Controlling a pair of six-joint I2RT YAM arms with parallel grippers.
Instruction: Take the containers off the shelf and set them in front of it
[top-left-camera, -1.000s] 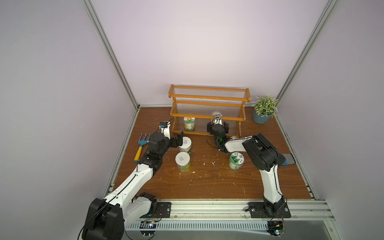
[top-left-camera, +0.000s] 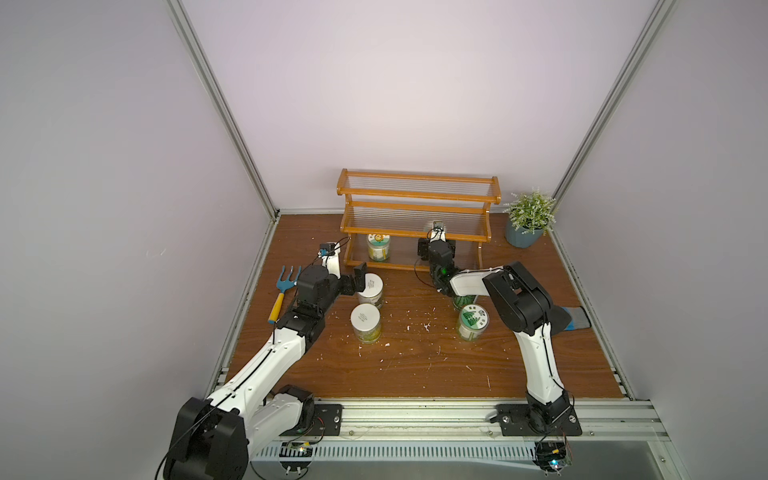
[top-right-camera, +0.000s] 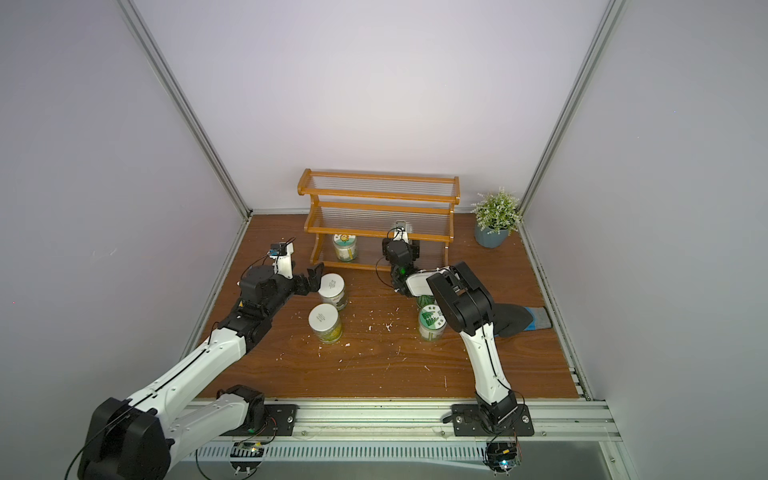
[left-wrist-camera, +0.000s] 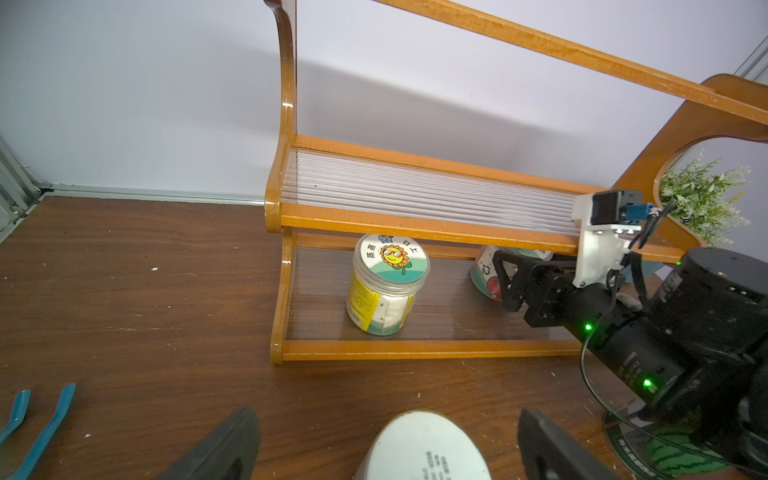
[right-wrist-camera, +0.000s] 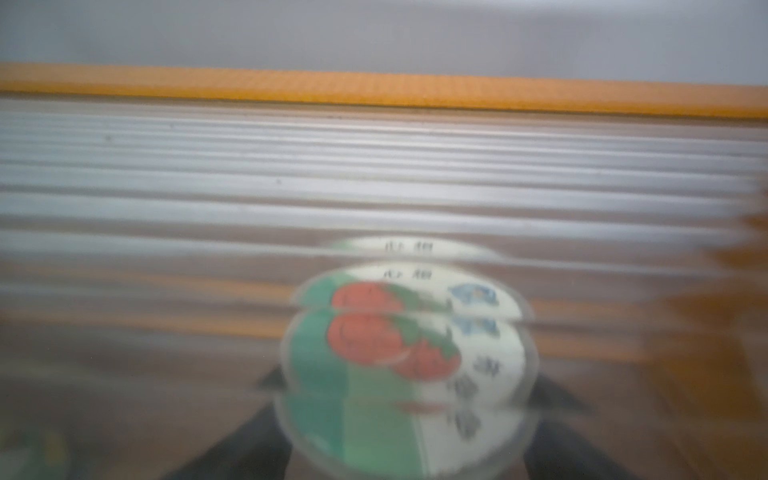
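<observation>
A seed jar with red fruit on its green-and-white lid (right-wrist-camera: 376, 336) stands under the rack's ribbed clear shelf, toward the right. I see it through the ribs in the right wrist view, its image broken up. My right gripper reaches in at low level, one dark finger on each side of this jar; whether they touch it is unclear. In the left wrist view the jar (left-wrist-camera: 485, 277) is partly covered by that gripper. Farther left, a sunflower-lid jar (left-wrist-camera: 386, 280) stands on the same level. My left gripper is open near a white-lidded jar (left-wrist-camera: 428, 452), holding nothing.
The wooden rack's front bar (top-left-camera: 416, 233) runs just over my right gripper. Two white-lidded jars, including the front one (top-left-camera: 365, 318), stand left of centre; a green-lidded jar (top-left-camera: 473, 318) sits by my right arm. A fork (top-left-camera: 281, 294) lies left, a plant (top-left-camera: 528, 217) stands right.
My right gripper has drawn narrower around the jar's place and shifted slightly right and toward the rack. The left arm and the other jars have stayed put.
</observation>
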